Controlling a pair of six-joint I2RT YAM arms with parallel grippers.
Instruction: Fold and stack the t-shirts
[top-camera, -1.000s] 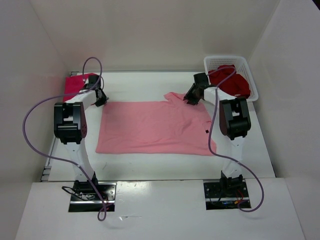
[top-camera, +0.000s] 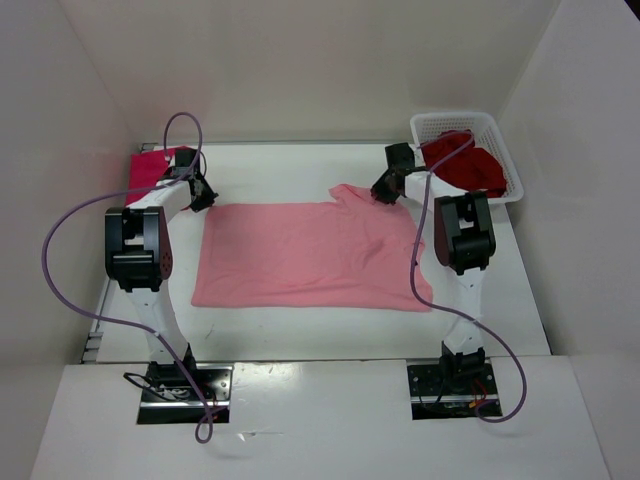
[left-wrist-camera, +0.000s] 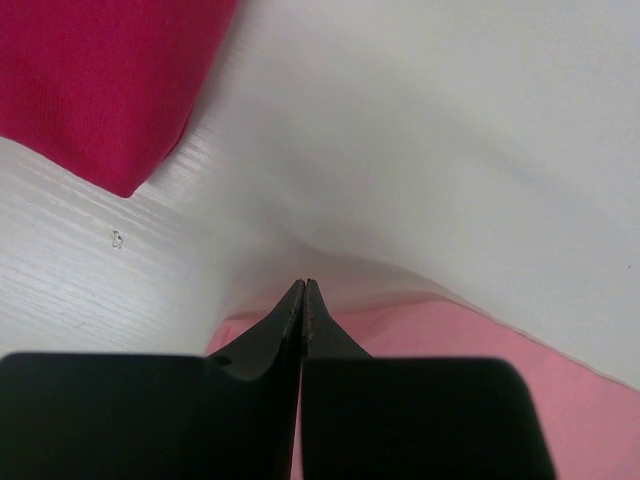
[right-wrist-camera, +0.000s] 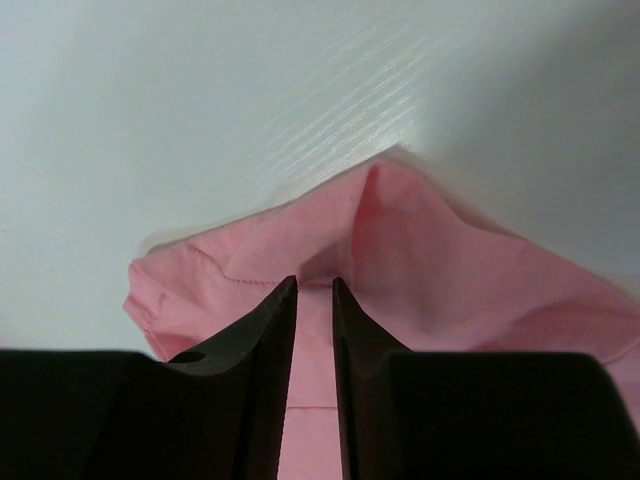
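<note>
A pink t-shirt (top-camera: 290, 255) lies spread across the table, its upper right part bunched. At its upper left corner my left gripper is shut, the fingertips meeting over the shirt's edge; whether thin cloth is pinched there is unclear. Over the bunched part, my right gripper stands slightly open. Below its fingertips, pink cloth (right-wrist-camera: 430, 250) rises in a small fold, and no firm hold on it shows. A crimson cloth (left-wrist-camera: 110, 80), apparently folded, sits at the table's left back, beyond the left gripper.
A white basket (top-camera: 514, 178) holding dark red cloth (top-camera: 482, 172) stands at the back right, close to the right arm. The table is otherwise bare behind the shirt and along its front. Purple cables (top-camera: 47, 265) loop beside both arms.
The right gripper has shifted slightly over the bunched cloth. The basket has slid a little to the right. The left arm and most of the pink shirt look nearly unchanged.
</note>
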